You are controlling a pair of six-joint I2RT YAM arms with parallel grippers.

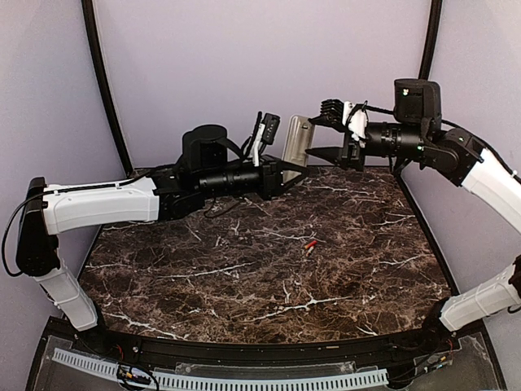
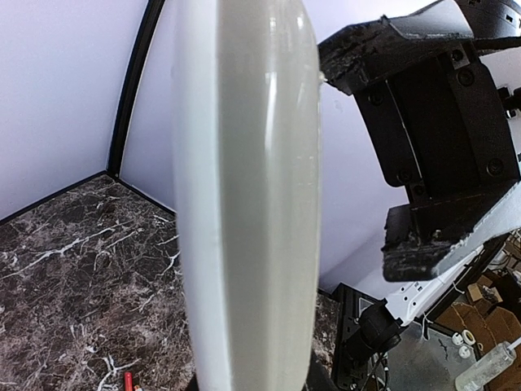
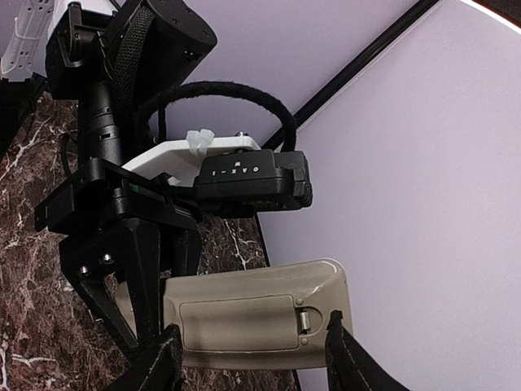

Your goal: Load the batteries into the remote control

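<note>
A pale beige remote control (image 1: pixel 299 137) is held up above the table by my left gripper (image 1: pixel 289 173), shut on its lower end. In the right wrist view the back of the remote (image 3: pixel 236 319) faces my right gripper, showing a rectangular battery cover (image 3: pixel 240 323) in place with a small latch (image 3: pixel 304 320) at one end. The right gripper stands open in front of the remote's upper part, its fingers apart and nothing held. Two small batteries, one red (image 1: pixel 310 243) and one whitish (image 1: pixel 309 250), lie close together on the table. Inside the compartment is hidden.
The dark marbled table (image 1: pixel 203 285) is otherwise bare, with wide clear room around the batteries. Pale walls (image 1: pixel 252 73) enclose the back and sides. The left wrist camera (image 3: pixel 252 179) sits close beside the remote.
</note>
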